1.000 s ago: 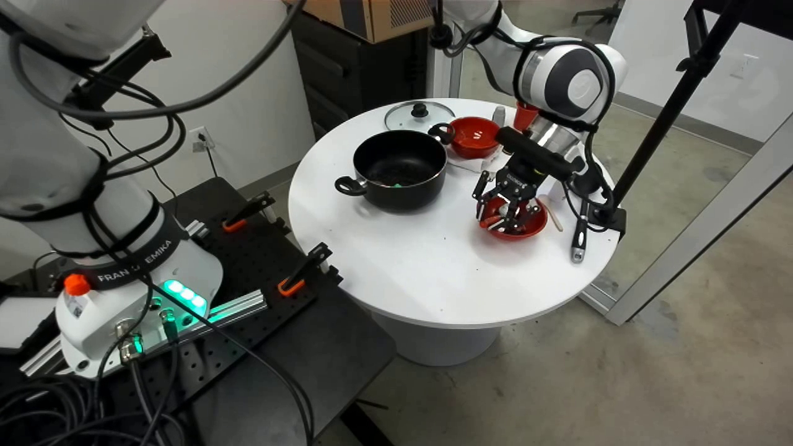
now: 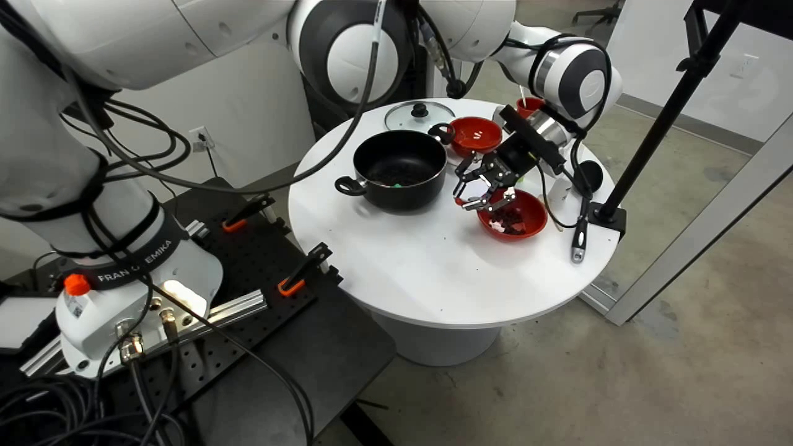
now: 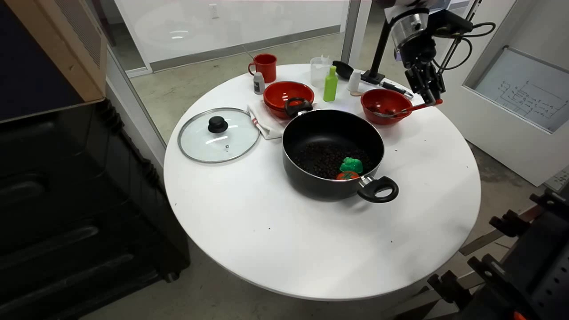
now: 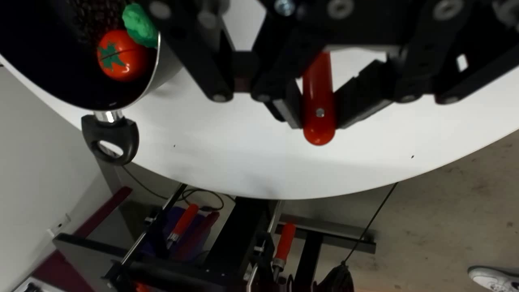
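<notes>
My gripper [image 3: 433,100] is shut on the red handle [image 3: 424,106] of a spoon-like utensil. In the wrist view, the handle [image 4: 319,119] sits between both finger pads, its rounded end sticking out past them. The utensil's metal part slants down into a red bowl [image 3: 385,101] at the table's far right; what rests on its head cannot be told. Dark bits and something pale show inside that bowl [image 2: 532,217] in exterior view 1. A black pot [image 3: 320,186] holds dark beans, a green piece [image 3: 351,165] and a red tomato [image 3: 347,175].
Behind the pot stand stacked red bowls [image 3: 288,95] on a cloth [image 3: 266,120]. A glass lid [image 3: 205,141] lies left. A green bottle [image 3: 330,85], a red mug [image 3: 265,67] and a black-handled utensil [image 3: 395,90] line the back. The table's front [image 3: 298,250] is clear.
My gripper has shifted from over the right red bowl toward the pot, uncovering more of the bowl. The arm's upper links have swung into view, and the base lights went from green to whitish.
</notes>
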